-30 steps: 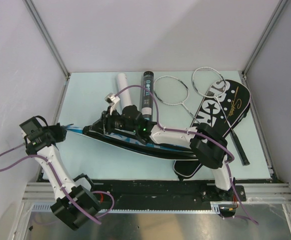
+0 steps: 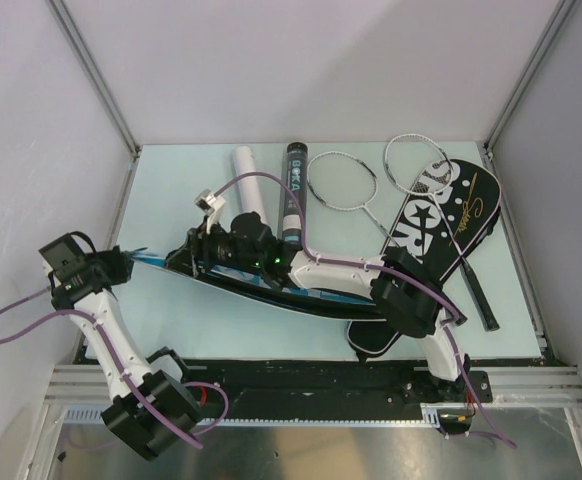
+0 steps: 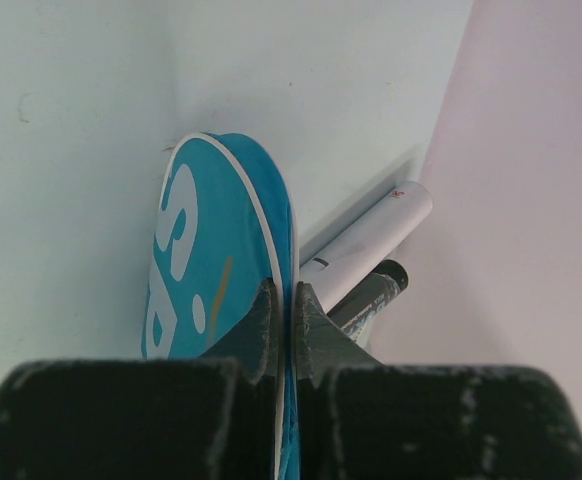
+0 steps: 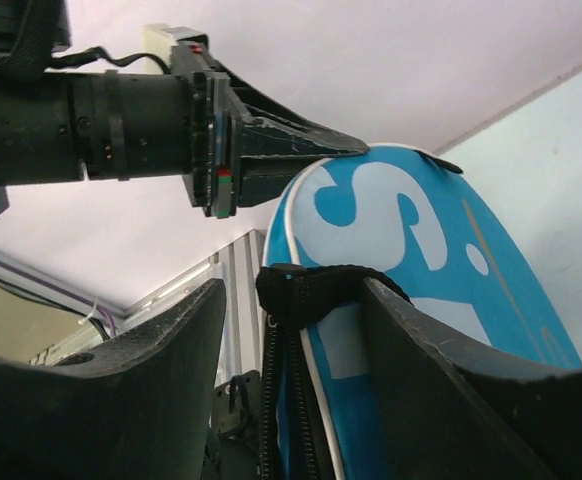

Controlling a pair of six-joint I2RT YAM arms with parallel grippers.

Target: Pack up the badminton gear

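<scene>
A blue racket bag with white lettering (image 4: 371, 215) stands on its edge, its long black zipper side (image 2: 271, 292) facing up in the top view. My left gripper (image 2: 128, 259) is shut on the bag's left end, and in the left wrist view the blue edge runs between its fingers. Near that end, my right gripper is open, with its fingers on either side of a black fabric tab (image 4: 316, 290) where the zipper (image 4: 293, 400) ends. Whether the fingers touch the tab, I cannot tell. The right arm hides part of the bag from above.
Behind the bag lie a white tube (image 2: 248, 185) and a black tube (image 2: 294, 180). Two rackets, one at the back (image 2: 343, 208) and one with a black handle (image 2: 479, 295), lie to the right, by a black patterned bag (image 2: 461, 215). The front left of the table is clear.
My right gripper has moved left along the bag, toward the zipper's left end. The left arm and the other gear have stayed in place.
</scene>
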